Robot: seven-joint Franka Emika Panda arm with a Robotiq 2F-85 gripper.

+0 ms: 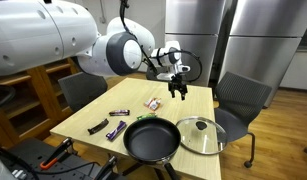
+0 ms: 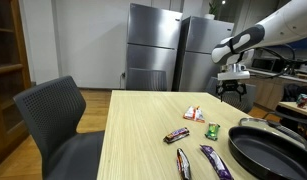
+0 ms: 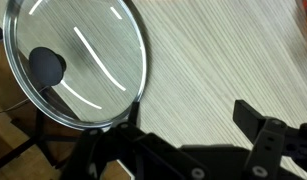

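Observation:
My gripper hangs above the far part of the table, open, with nothing between its fingers. In the wrist view, one finger stands over bare wood at the right, and the other side overlaps the rim of the glass lid from above. This round lid has a metal rim and a dark knob. Exterior view 1 shows the lid at the table's right side, beside a large black pan.
Several wrapped bars, including a purple one, lie left of the pan. A green packet and a white-and-red packet are farther back. Office chairs flank the table. Its far part is mostly clear.

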